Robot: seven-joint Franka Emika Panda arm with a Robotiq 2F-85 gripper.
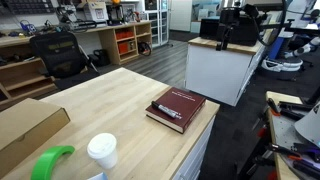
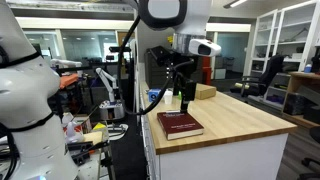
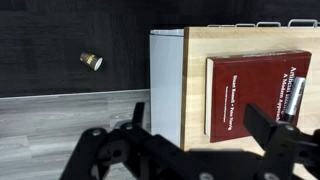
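Observation:
A dark red hardcover book [image 1: 178, 108] lies flat near the edge of the wooden table; its title side [image 3: 238, 97] faces up in the wrist view. On top of it rests a silver and dark marker-like item [image 3: 294, 96], also seen as a short pale stick [image 1: 165, 110]. My gripper is open, its two black fingers wide apart with nothing between them. In exterior view 2 the gripper [image 2: 264, 80] hangs above the table level, apart from the book [image 2: 180, 124]. Exterior view 1 shows the arm [image 1: 238, 18] far off, past the table's edge.
A white cup [image 1: 102, 150], a green curved object [image 1: 50, 162] and a closed cardboard box [image 1: 28, 130] stand on the table [image 1: 112, 95]. A small patterned cup [image 3: 91, 61] lies on the dark floor. Bare wood stretches behind the book.

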